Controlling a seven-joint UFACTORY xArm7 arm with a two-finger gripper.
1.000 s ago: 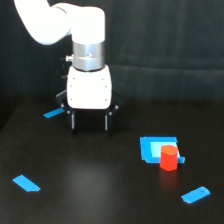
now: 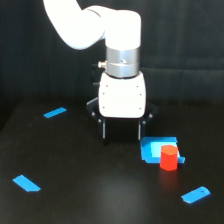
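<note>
A small red cylinder (image 2: 169, 158) stands upright on the dark table, at the front right part of a blue square (image 2: 147, 151). The square has a pale patch in its middle, partly hidden by the cylinder. To the left of both hangs my gripper (image 2: 122, 131), open, with its two thin fingers pointing down wide apart and nothing between them. Its right finger (image 2: 141, 130) is near the square's back left corner in the picture. How high the fingertips are above the table is hard to tell.
Blue tape strips lie flat at the back left (image 2: 55, 112), front left (image 2: 26, 184) and front right (image 2: 196, 195). The rest of the black tabletop (image 2: 100, 190) is bare, with a dark curtain behind.
My gripper has moved right, towards the blue square and red cylinder, and sits slightly lower in the picture. The cylinder and the tape have stayed put.
</note>
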